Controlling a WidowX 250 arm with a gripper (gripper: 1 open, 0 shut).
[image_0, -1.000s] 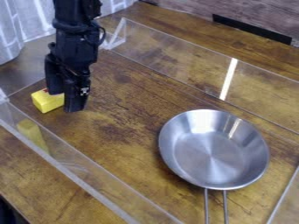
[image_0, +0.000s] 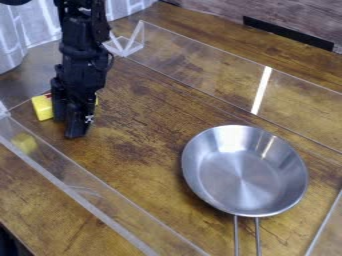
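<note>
The black robot arm (image_0: 80, 60) reaches down from the upper left. Its gripper (image_0: 70, 118) is low at the table, over a yellow block (image_0: 43, 108), which is partly hidden behind it. Whether the fingers are closed on the block cannot be seen. A steel frying pan (image_0: 243, 165) lies on the right side of the wooden table (image_0: 160, 130), its handle pointing toward the front.
Clear plastic walls (image_0: 107, 205) run along the left front and the right back of the work area. The middle of the table between the gripper and the pan is bare.
The arm has moved left and down onto the yellow block, which now shows less behind the gripper. The pan has not moved.
</note>
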